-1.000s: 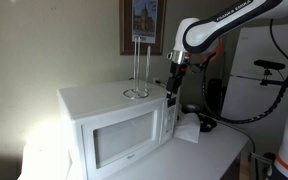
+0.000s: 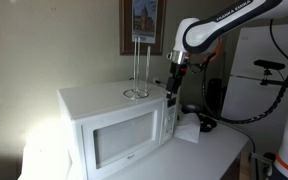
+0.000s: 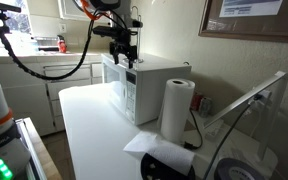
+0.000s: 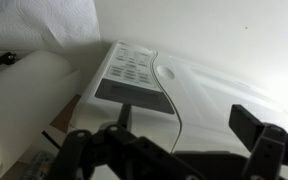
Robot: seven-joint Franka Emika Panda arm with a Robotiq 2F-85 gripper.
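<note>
A white microwave (image 2: 119, 135) stands on the counter with its door shut. My gripper (image 2: 172, 93) hangs beside the top corner at its control-panel end, and in exterior view 2 the fingers are close to the panel's upper part. In the wrist view the gripper is open, its dark fingers wide apart with nothing held between them. Behind them show the microwave's keypad (image 4: 131, 68) and the dark display (image 4: 134, 96). Whether a fingertip touches the microwave cannot be told.
A white paper roll (image 3: 175, 108) stands close beside the microwave. A white sheet (image 3: 159, 149) lies by a black pan (image 3: 164, 170). A silvery stand (image 2: 136, 92) is on top of the microwave. The counter (image 3: 79, 135) before its door is clear.
</note>
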